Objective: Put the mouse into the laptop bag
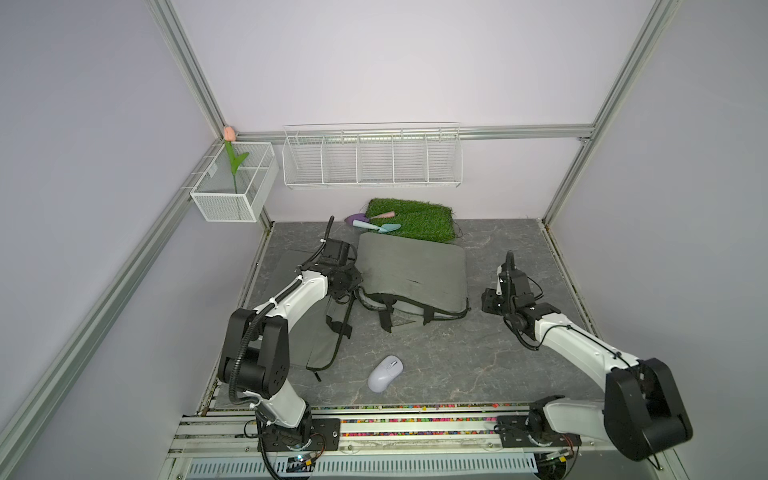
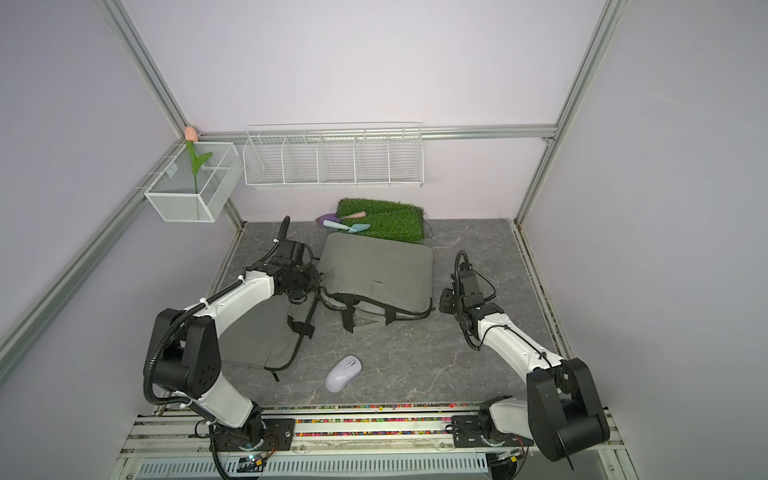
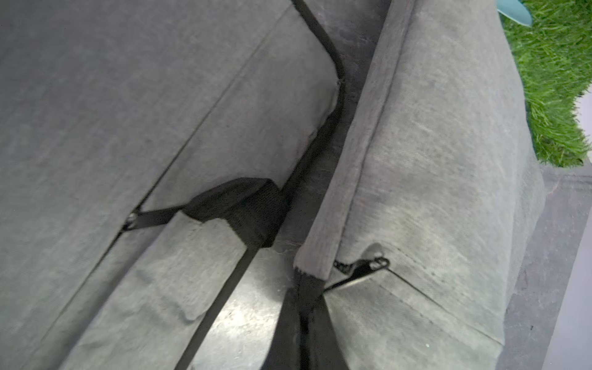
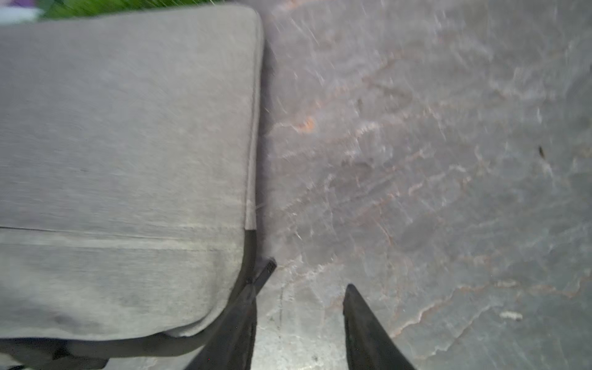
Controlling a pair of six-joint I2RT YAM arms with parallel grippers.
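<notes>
A pale lilac mouse point(image 1: 385, 373) lies on the grey floor near the front edge. Behind it is a grey laptop bag point(image 1: 416, 268), lying flat with black handles towards the front; a second grey bag piece point(image 1: 316, 344) lies to its left, partly under my left arm. At the central bag's left edge my left gripper is shut, and the black zipper trim point(image 3: 308, 285) at the bag's corner runs in between its fingertips. My right gripper stands open and empty over the floor just right of the bag.
An artificial grass mat point(image 1: 420, 218) with small garden trowels point(image 1: 376, 227) lies behind the bag. White wire baskets point(image 1: 372, 158) hang on the back wall, and another with a tulip point(image 1: 234, 182) hangs at left. Floor around the mouse is clear.
</notes>
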